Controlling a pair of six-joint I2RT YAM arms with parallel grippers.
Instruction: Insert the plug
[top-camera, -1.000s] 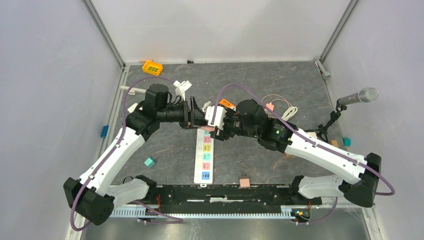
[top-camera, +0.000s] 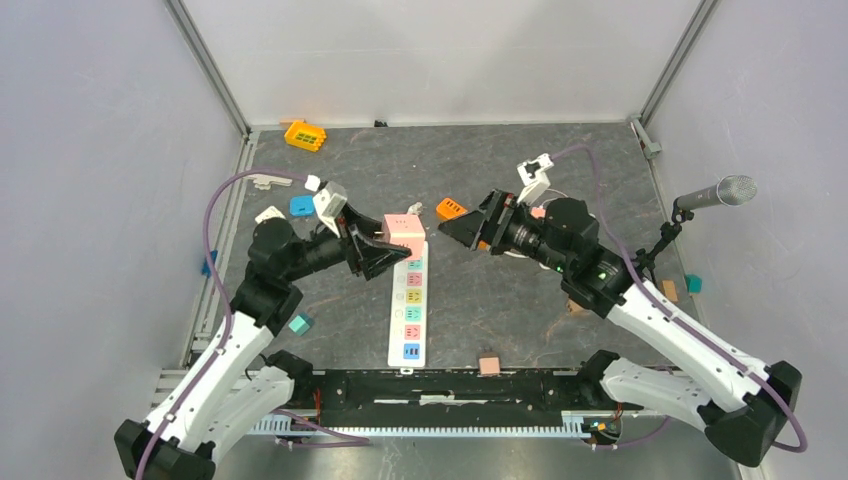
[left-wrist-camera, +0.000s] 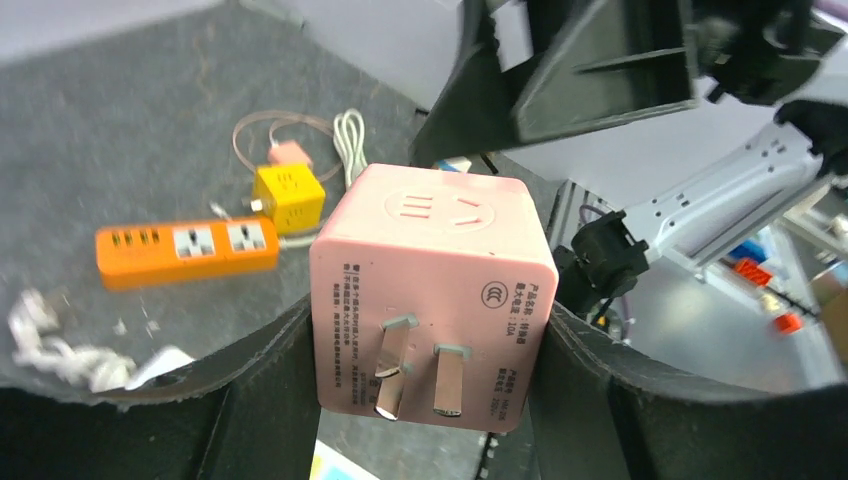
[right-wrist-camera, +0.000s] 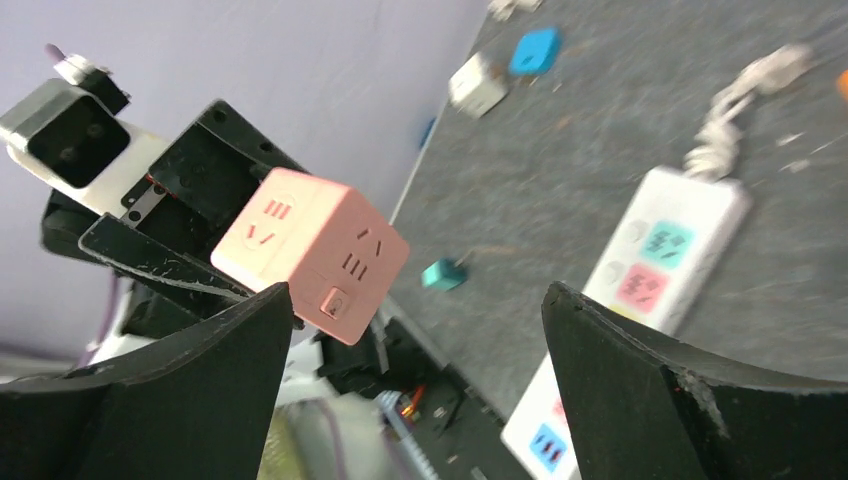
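Note:
A pink cube-shaped plug (left-wrist-camera: 435, 290) is held in my left gripper (top-camera: 400, 240), whose fingers are shut on its two sides. Its metal prongs (left-wrist-camera: 449, 385) show in the left wrist view, facing that camera. Socket slots mark other faces of the plug (right-wrist-camera: 340, 250), as the right wrist view shows. Apart from it, to the right, my right gripper (top-camera: 462, 232) hangs open and empty. A long white power strip (top-camera: 408, 315) with coloured sockets lies on the table below the plug, its far part hidden in the top view.
An orange power strip (left-wrist-camera: 188, 253) with a yellow cube plug (left-wrist-camera: 289, 196) lies beyond the right gripper. A teal cube (top-camera: 300, 324) sits to the left, a pinkish block (top-camera: 489, 364) at the front edge. A microphone (top-camera: 725, 192) stands at the right.
The two grippers were close together at the plug; the right has moved off to the right. The left has drawn slightly left and turned, still carrying the plug.

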